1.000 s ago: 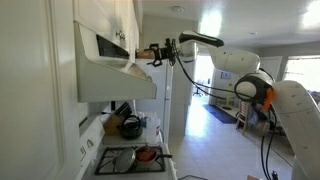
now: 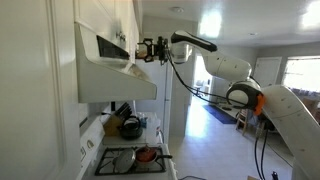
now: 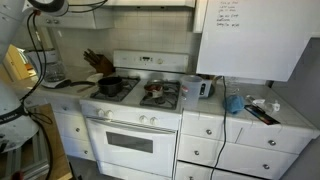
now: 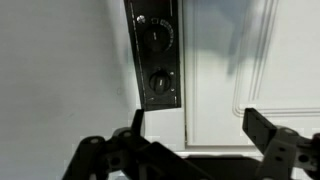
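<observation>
My gripper is open in the wrist view, its two dark fingers wide apart with nothing between them. Past the fingertips, a black control panel [image 4: 155,55] with two round knobs faces the camera, nearer the left finger. A white panelled door [image 4: 212,75] lies to the right of it. In exterior view 1 the gripper [image 2: 150,48] is high up, beside the white wall cabinets [image 2: 105,20] and a dark-fronted recessed unit [image 2: 112,50]. Whether it touches anything cannot be told. The second exterior view leaves the gripper out of frame.
Below is a stove with a grey pan [image 2: 124,160] and a red-rimmed pan [image 2: 148,155]. A dark kettle [image 2: 131,128] stands on the counter behind. The white hood [image 2: 120,85] juts out under the recessed unit. Open floor [image 2: 205,150] lies right of the stove.
My arm has shifted slightly left, bringing the gripper closer to the wall cabinets and the recessed unit. The pans and kettle below have not moved.
</observation>
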